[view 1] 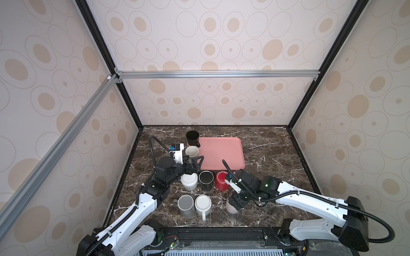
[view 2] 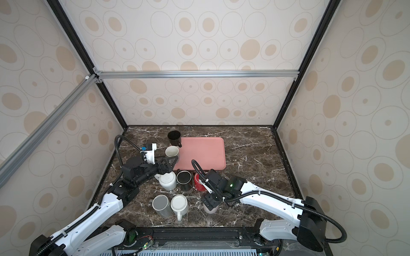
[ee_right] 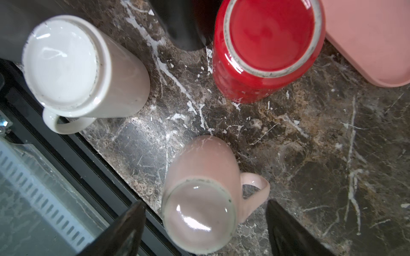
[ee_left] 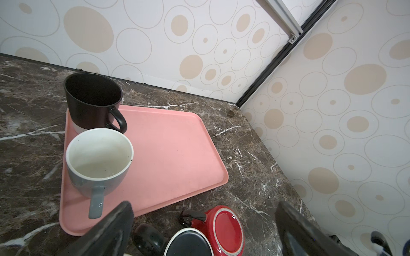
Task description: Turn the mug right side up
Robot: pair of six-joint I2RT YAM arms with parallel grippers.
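A pale pink mug (ee_right: pixel 200 170) stands upside down, base up, in the right wrist view, its handle pointing right. My right gripper (view 1: pixel 236 201) is above this mug and hides part of it in the top views. Its open fingers (ee_right: pixel 128 232) appear on either side of the mug's base, with visible gaps. Over by the tray's left front corner, my left gripper (view 1: pixel 197 164) stands open and empty. Also base up are a red mug (ee_right: pixel 269 38) and two white mugs, one near the front edge (ee_right: pixel 64 68) and one behind it (view 1: pixel 189 181).
A pink tray (ee_left: pixel 170 149) holds an upright grey-white mug (ee_left: pixel 98 157) and a black mug (ee_left: pixel 91 98), both at its left. A dark mug (view 1: pixel 206 181) stands beside the red one, a grey mug (view 1: pixel 186 206) at the front left. Right of the tray is clear.
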